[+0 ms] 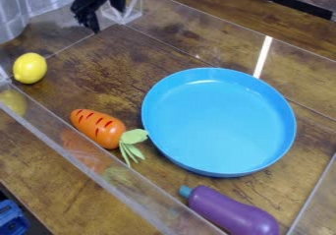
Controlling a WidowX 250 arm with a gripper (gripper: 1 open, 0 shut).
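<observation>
My black gripper [100, 11] hangs at the top left, partly cut off by the frame's edge, its fingers parted with nothing seen between them. Below it are a yellow lemon [30, 68] at the left, an orange toy carrot [102, 130] with green leaves, a round blue plate [218, 120] at the right, and a purple toy eggplant [234, 210] at the bottom.
Clear plastic walls [132, 195] border the wooden surface [171, 52]. The area between my gripper and the plate is bare wood. A blue object [10, 219] lies outside the wall at the lower left.
</observation>
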